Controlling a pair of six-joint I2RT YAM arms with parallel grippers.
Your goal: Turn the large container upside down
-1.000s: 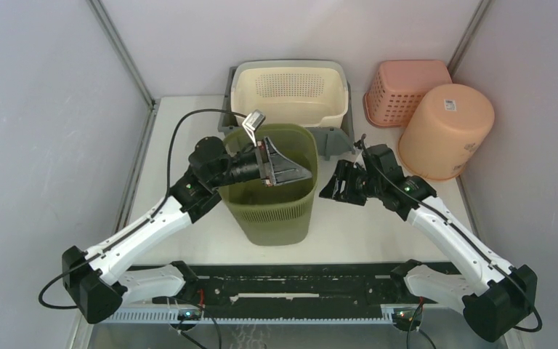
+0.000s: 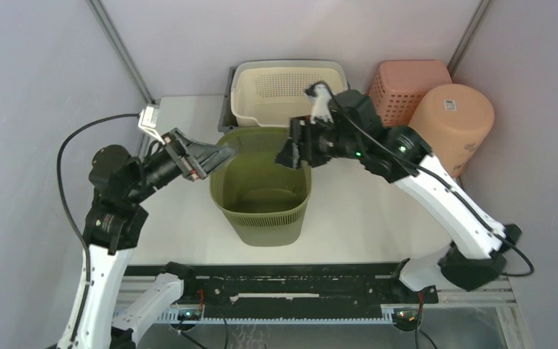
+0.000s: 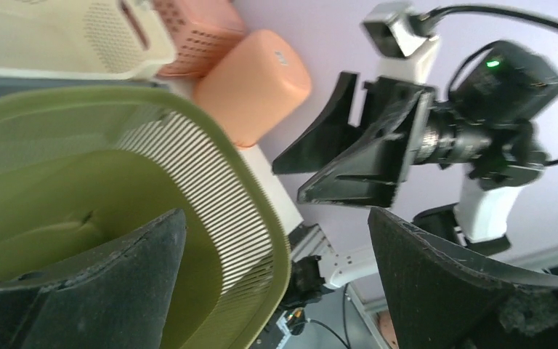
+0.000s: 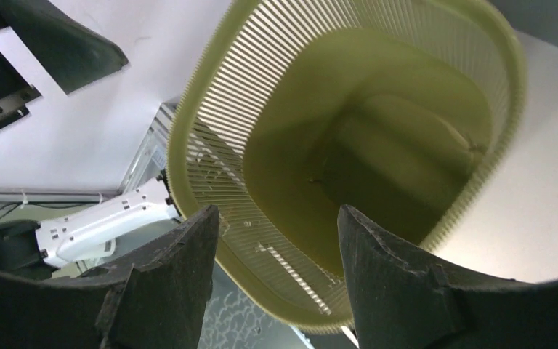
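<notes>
The large olive-green container stands upright on the white table, its slatted rim upward. My left gripper is open above the container's left rim; in the left wrist view its fingertips frame the rim and interior, holding nothing. My right gripper is over the right rear of the rim, apparently part open; in the right wrist view the container's opening fills the space ahead of its fingertips, with nothing held.
A cream basket in a grey bin sits behind the container. A pink perforated basket and a peach bucket stand back right. Table surface is clear at front right.
My left gripper moved left, away from the container's middle. My right gripper moved up-left from beside the container to over its rim. The container shifted slightly.
</notes>
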